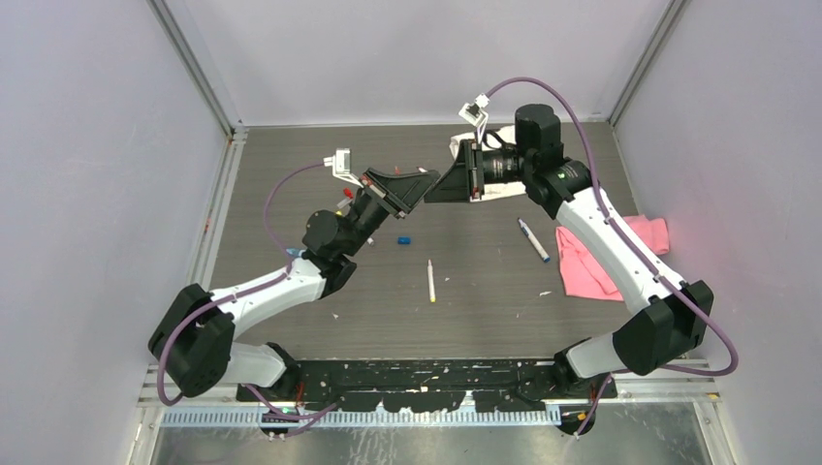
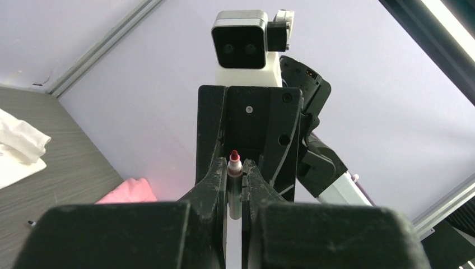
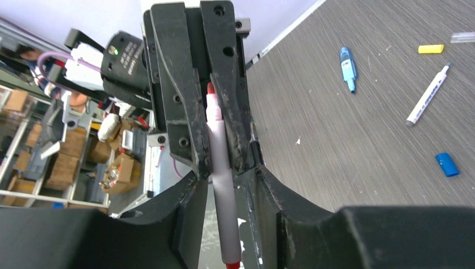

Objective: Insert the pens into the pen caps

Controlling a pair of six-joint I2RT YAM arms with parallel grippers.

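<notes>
My left gripper (image 1: 423,184) and right gripper (image 1: 448,188) meet tip to tip above the table in the top view. The left gripper is shut on a white pen with red tip; in the left wrist view its tip (image 2: 234,159) shows between the fingers. My right gripper's fingers stand around that pen in the right wrist view, part open; whether they touch it I cannot tell. A white pen (image 1: 431,281), a marker (image 1: 534,240) and a blue cap (image 1: 404,241) lie on the table.
A light-blue marker (image 3: 348,68) and a yellow cap (image 3: 430,49) lie on the table. A pink cloth (image 1: 591,271) is at the right, a white cloth (image 2: 17,145) at the back. The front middle of the table is mostly clear.
</notes>
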